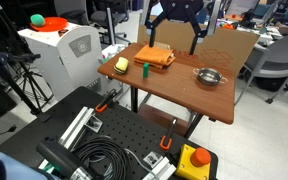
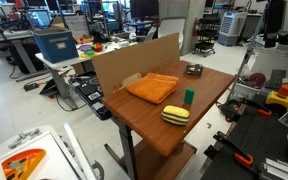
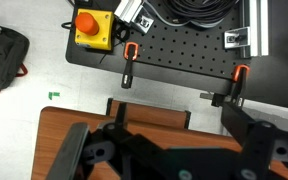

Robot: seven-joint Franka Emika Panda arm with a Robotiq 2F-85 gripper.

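Observation:
My gripper (image 1: 172, 47) hangs high in the upper middle of exterior view 1, its two black fingers spread wide with nothing between them. In the wrist view, the open gripper looks down past the edge of the wooden table (image 3: 59, 165). On that tabletop lie a folded orange cloth (image 2: 154, 88), a small green cylinder (image 2: 189, 97) and a yellow sponge-like piece (image 2: 175, 113). A metal pot (image 1: 210, 76) stands apart from them, toward the right in exterior view 1. None of these objects shows in the wrist view.
A brown panel (image 2: 139, 62) stands along one side of the table. By the robot's dark base lie coiled black cables (image 1: 102, 155) and a yellow box with an orange-red button (image 1: 201, 157). The tabletop (image 1: 179, 90) between the green cylinder and pot is bare.

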